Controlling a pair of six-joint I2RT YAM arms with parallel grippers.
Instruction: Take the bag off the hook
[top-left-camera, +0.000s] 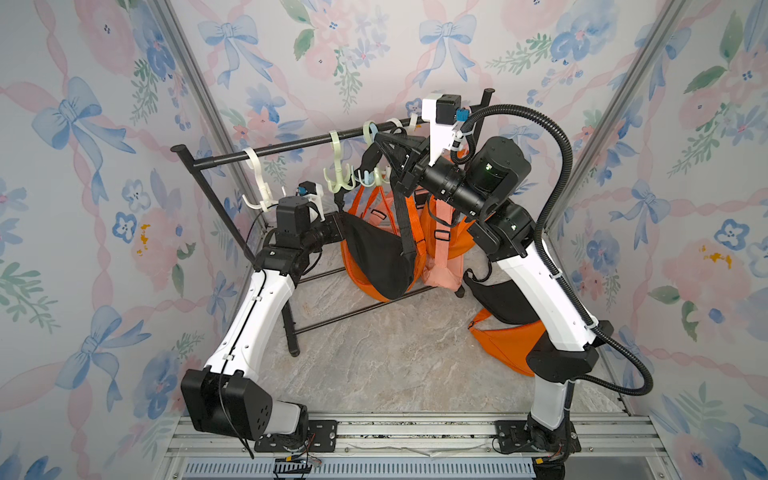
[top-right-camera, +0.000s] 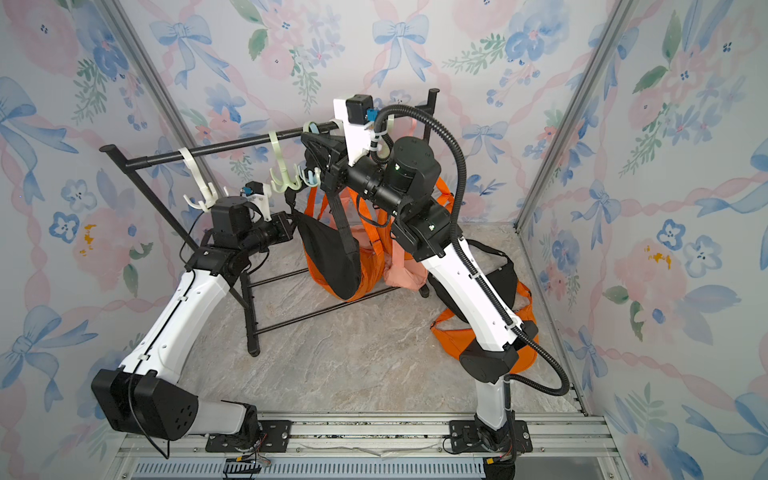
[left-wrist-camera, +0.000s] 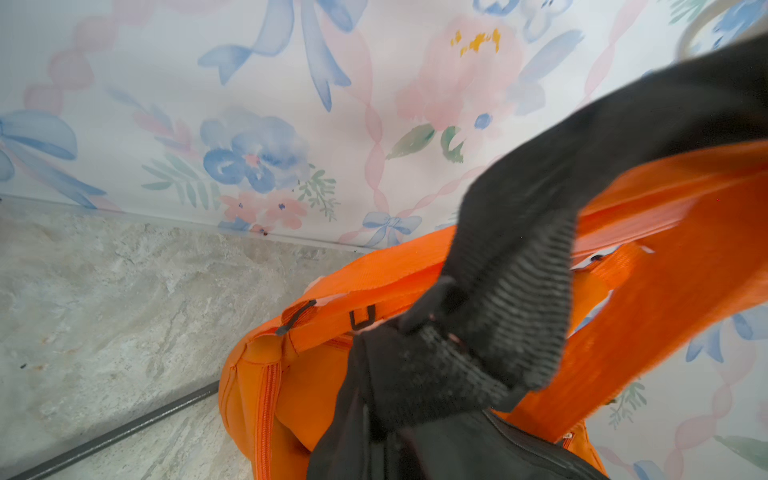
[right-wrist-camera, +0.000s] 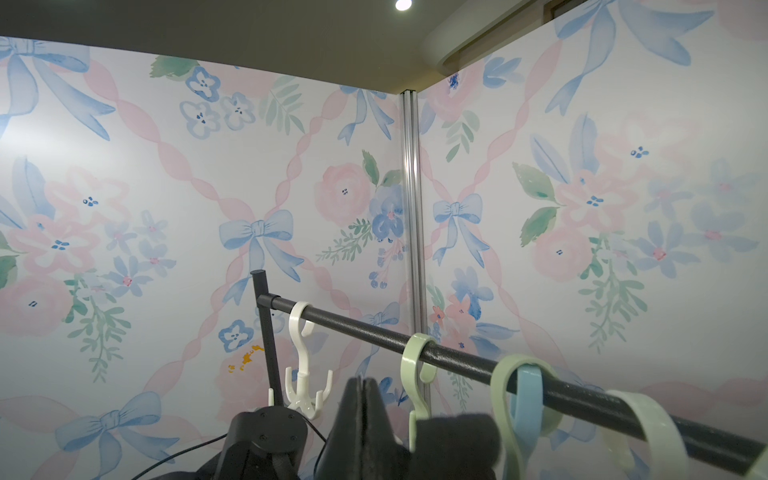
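A black-and-orange bag (top-left-camera: 376, 256) hangs below the rail by its dark strap (left-wrist-camera: 512, 240), which runs up close to my left wrist camera. In the top views my left gripper (top-left-camera: 328, 228) is low beside that bag; its fingertips are hard to make out and out of sight in the left wrist view. My right gripper is raised at the rail among the hooks, fingers shut on the bag's dark strap. A pink bag (top-right-camera: 404, 268) and more orange straps hang behind.
A black rail (right-wrist-camera: 368, 332) carries several white, green and blue hooks (top-right-camera: 284, 176). More black and orange bags (top-left-camera: 512, 336) lie on the floor at the right. The front middle of the floor is clear; floral walls enclose the area.
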